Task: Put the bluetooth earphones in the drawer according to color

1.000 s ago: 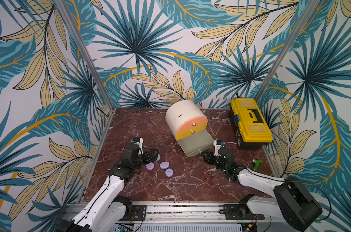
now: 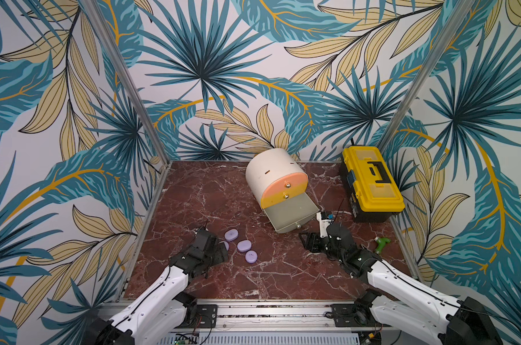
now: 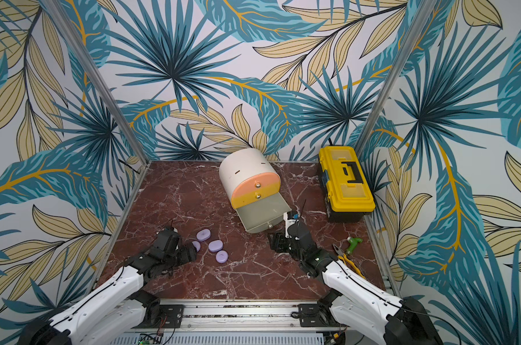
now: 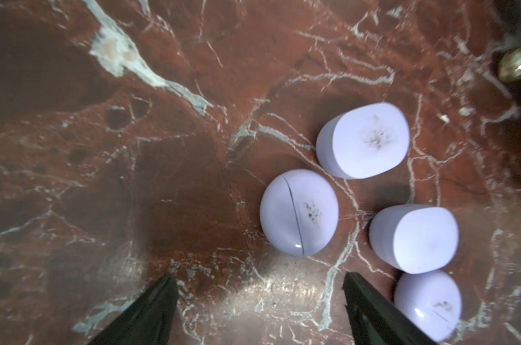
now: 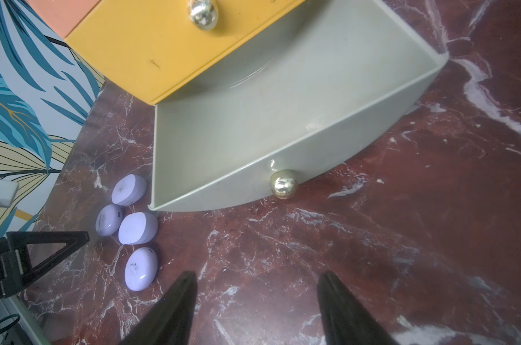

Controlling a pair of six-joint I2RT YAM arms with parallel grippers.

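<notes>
Several lavender earphone cases lie on the marble table at left centre: an oval case (image 2: 231,234), another oval case (image 2: 244,245), a round case (image 2: 251,257), and a round case with a seam (image 4: 299,212) partly hidden by the left arm from above. The white cabinet (image 2: 271,172) has an orange drawer (image 2: 284,187), a yellow drawer (image 5: 157,57) and a grey-green bottom drawer (image 5: 294,149), which is pulled out and empty. My left gripper hovers near the seamed case, open. In front of the grey drawer's knob (image 5: 284,184) my right gripper is open, holding nothing.
A yellow toolbox (image 2: 375,181) stands at the back right. A green tool (image 2: 381,245) and orange-handled pliers (image 3: 349,261) lie by the right arm. Bare table stretches between the cases and the right gripper.
My left gripper has drawn back toward the front, uncovering the upper oval case. The right gripper has shifted slightly toward the front, clear of the drawer's knob.
</notes>
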